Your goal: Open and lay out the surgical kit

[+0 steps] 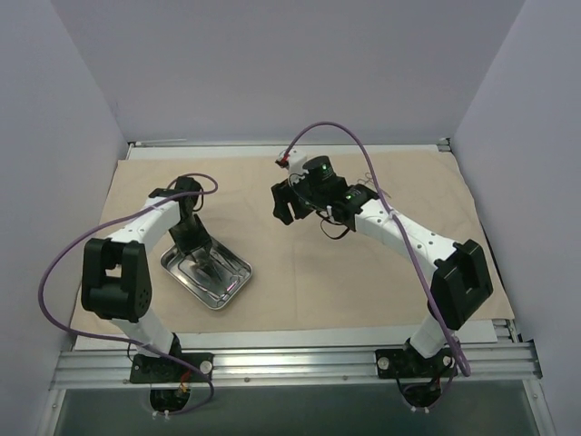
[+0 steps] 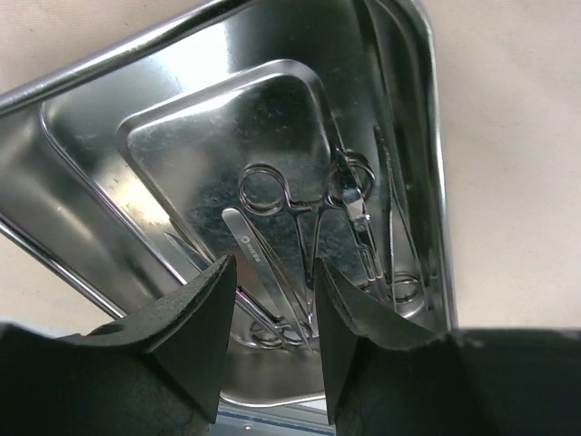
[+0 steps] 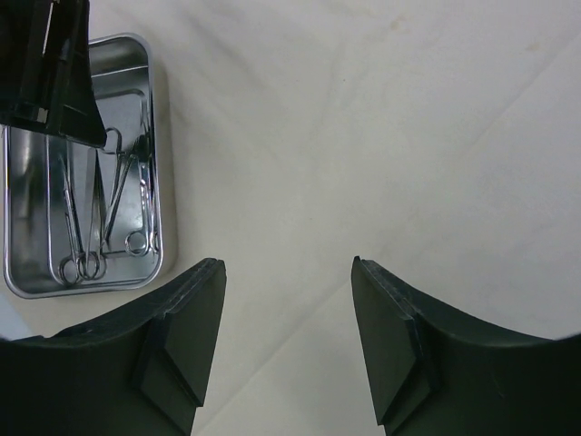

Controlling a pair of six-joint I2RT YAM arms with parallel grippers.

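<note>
A shiny metal tray [image 1: 234, 292] lies at the left of the cloth, and several steel instruments rest in it. The left wrist view shows tweezers [image 2: 252, 243] and ringed scissors-like tools [image 2: 263, 208] crowded toward the tray's lower end. My left gripper is open over them, its fingers apart and no tool visibly gripped. Out over the middle of the cloth, my right gripper has its fingers spread with bare cloth beneath. In the top view a ringed tool [image 1: 368, 180] shows behind the right arm, partly hidden.
A tan cloth [image 1: 272, 272] covers the table, and its centre and front right are clear. Grey walls [image 1: 281, 73] close in the back and sides. The left arm stands over part of the tray. Purple cables arch above both arms.
</note>
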